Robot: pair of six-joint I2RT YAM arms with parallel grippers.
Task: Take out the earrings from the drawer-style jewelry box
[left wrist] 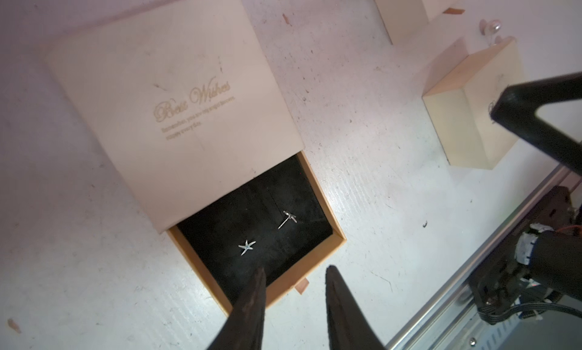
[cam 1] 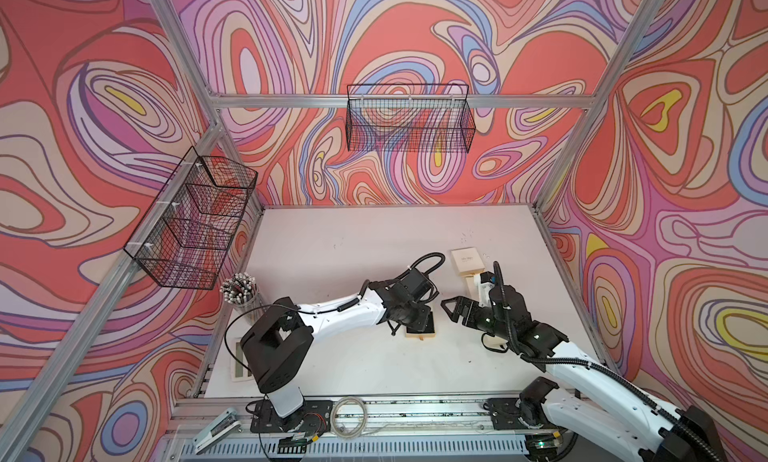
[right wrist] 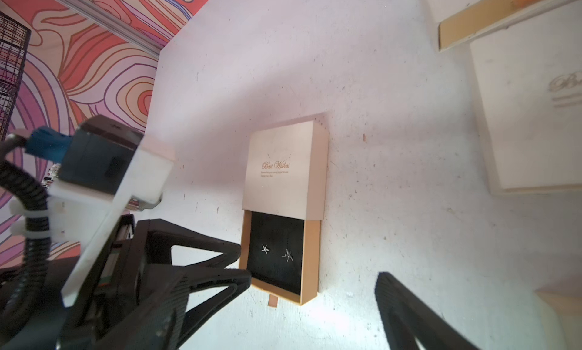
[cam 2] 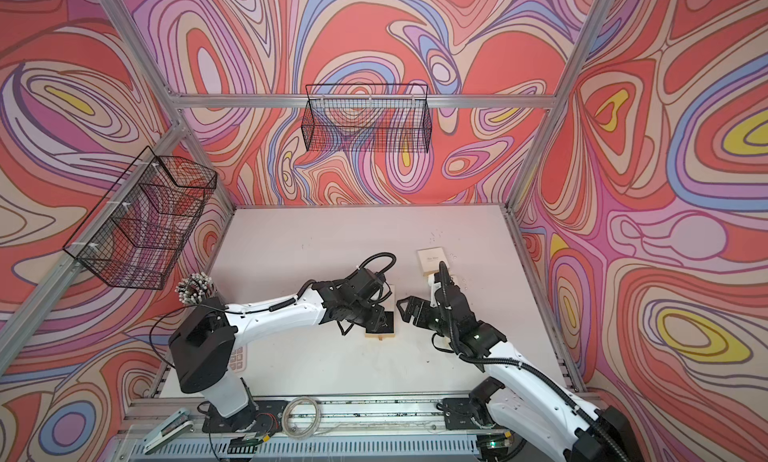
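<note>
A cream jewelry box (left wrist: pixel 175 101) lies flat on the table with its black-lined drawer (left wrist: pixel 266 192) pulled partly out. Inside the drawer rest two small silver star-shaped earrings, one earring (left wrist: pixel 246 247) on the left and another earring (left wrist: pixel 289 216) with its post showing. Over the drawer's front end, my left gripper is part open, nothing between its fingers. The right wrist view also shows this box (right wrist: pixel 279 168) and both earrings, left of my right gripper. That gripper stands wide open and empty, to the right of the box in the top views.
Further cream boxes stand right of the open one, among them a box (left wrist: pixel 479 107) near the front edge and a box (cam 1: pixel 467 261) farther back. A pearl-like piece (left wrist: pixel 493 27) lies near them. The back of the table is mostly clear.
</note>
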